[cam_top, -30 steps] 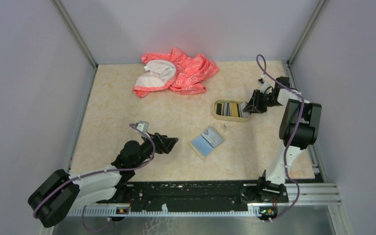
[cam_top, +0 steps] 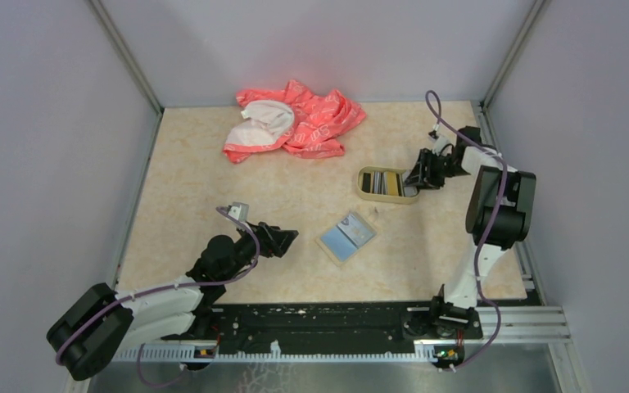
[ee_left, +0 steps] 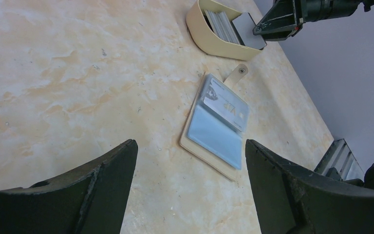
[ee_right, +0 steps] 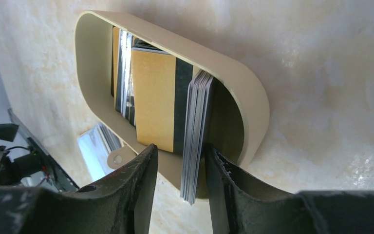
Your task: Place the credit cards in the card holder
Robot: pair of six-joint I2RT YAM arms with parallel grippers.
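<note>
A beige oval-ended box (cam_top: 364,191) stands right of the table's middle with several cards on edge inside; in the right wrist view a thin grey stack of cards (ee_right: 195,131) stands at one end of it. My right gripper is open at that end, one finger either side of the stack, the right finger (ee_right: 214,170) close against it. The card holder (cam_top: 325,242) lies flat nearer the front, showing blue inside, a card (ee_left: 226,105) at its upper part. Left of the holder, my left gripper (cam_top: 288,240) hangs open and empty.
A crumpled red and white cloth (cam_top: 319,123) lies at the back of the table. The holder's small snap tab (ee_left: 237,74) points toward the box. Bare tabletop fills the left side and the front middle.
The right gripper has moved slightly to the left over the box's right end. Left arm, box and holder look unmoved.
</note>
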